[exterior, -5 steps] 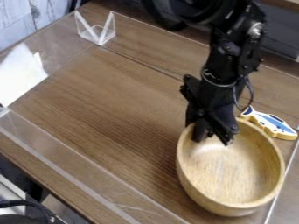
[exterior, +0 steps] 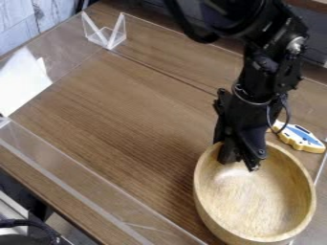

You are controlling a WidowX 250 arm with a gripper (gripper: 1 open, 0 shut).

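Observation:
A large light wooden bowl (exterior: 258,206) sits at the right front of the table. My black gripper (exterior: 234,151) is lowered at the bowl's back-left rim, shut on that rim, though the fingertips are dark and partly hidden against it.
A small white-and-yellow object with blue markings (exterior: 301,138) lies behind the bowl on the right. A clear angular stand (exterior: 105,34) is at the back left, and a white sheet (exterior: 18,81) at the left edge. The middle and left of the wooden table (exterior: 109,124) are clear.
The gripper and bowl have moved slightly right and toward the front over the last second. The upper arm has shifted right too.

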